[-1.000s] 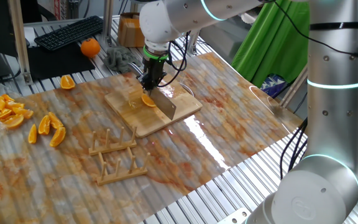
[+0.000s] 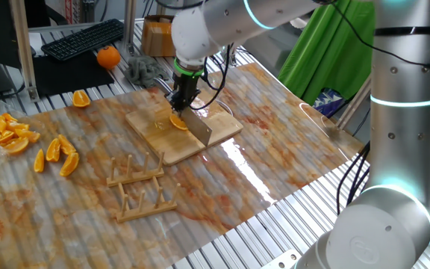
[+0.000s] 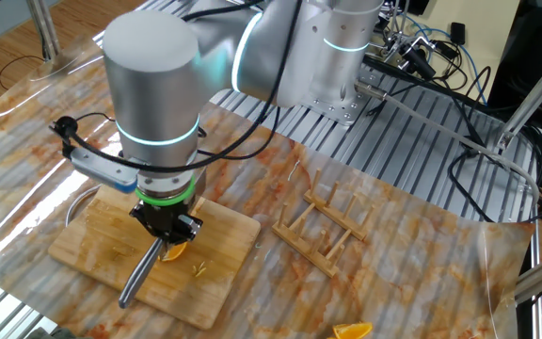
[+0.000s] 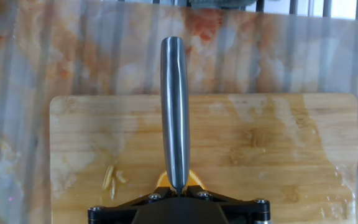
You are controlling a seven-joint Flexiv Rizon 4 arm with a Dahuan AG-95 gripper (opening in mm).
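My gripper (image 2: 181, 103) is shut on the steel handle (image 4: 175, 112) of a cleaver. In exterior view 1 the broad blade (image 2: 198, 127) stands on edge low over the wooden cutting board (image 2: 155, 142). Right beside the blade sits an orange piece (image 2: 176, 121), partly hidden by it. From the second exterior view, the orange piece (image 3: 174, 251) shows just below my gripper (image 3: 167, 231), behind the handle (image 3: 141, 273). The wrist view shows only a sliver of orange (image 4: 194, 179) beneath the handle; the blade is hidden there. Whether the edge touches the fruit I cannot tell.
A wooden peg rack (image 2: 142, 193) stands in front of the board. Several orange wedges (image 2: 64, 153) lie at the left, near a heap of cut pieces (image 2: 4, 134). A whole orange (image 2: 108, 57) sits farther back. The table right of the board is clear.
The arm has shifted slightly right in exterior view 1. The grip is unchanged.
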